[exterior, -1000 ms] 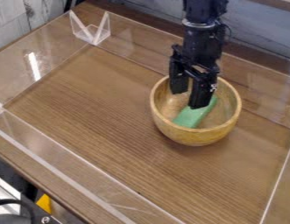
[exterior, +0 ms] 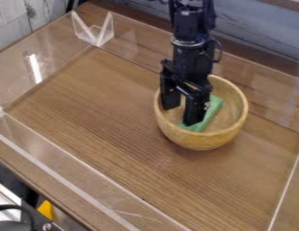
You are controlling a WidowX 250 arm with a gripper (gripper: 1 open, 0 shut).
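A yellow wooden bowl (exterior: pixel 210 139) stands on the wooden table, right of centre. A green object (exterior: pixel 210 114) lies inside it, partly hidden by my black gripper (exterior: pixel 184 105), which reaches down from the top into the left half of the bowl. The gripper is open, its fingers beside the green object; the exact position of the tips is hard to tell against the dark body.
A small clear wire or plastic stand (exterior: pixel 94 29) sits at the upper left. The table (exterior: pixel 91 135) is clear across the left and front. A yellow item (exterior: pixel 45 209) shows at the lower-left edge.
My gripper has moved lower into the bowl and toward its left side, over the green object. The bowl looks nearly unmoved.
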